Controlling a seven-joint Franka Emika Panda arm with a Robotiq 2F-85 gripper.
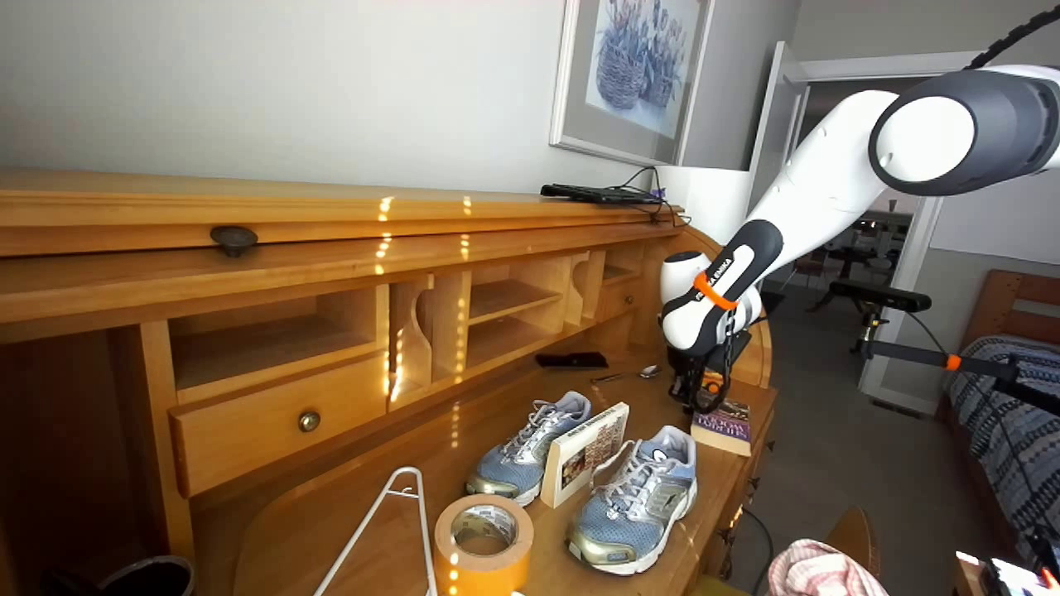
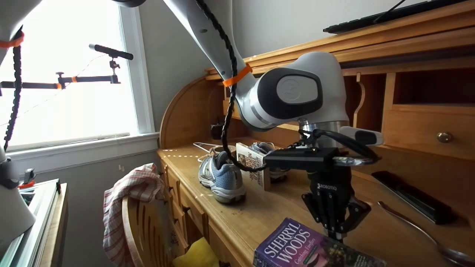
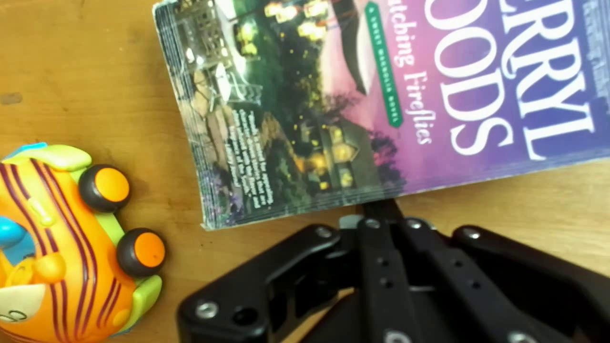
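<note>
A purple paperback book (image 3: 343,114) lies flat on the desk, filling the upper part of the wrist view. In exterior view 2 its cover (image 2: 296,244) faces up near the desk's front edge. My gripper is shut, its fingertips right at the book's long edge and partly hidden beneath or behind that edge. Nothing shows between the fingers. From exterior view 2, the gripper (image 2: 335,236) points straight down beside the book, low over the desk.
An orange toy car (image 3: 63,246) sits on the desk close to the book. A spoon (image 2: 423,231) and a black case (image 2: 412,195) lie behind the gripper. Shoes (image 1: 641,502), an upright book (image 1: 584,452) and a tape roll (image 1: 484,546) occupy the desk farther along.
</note>
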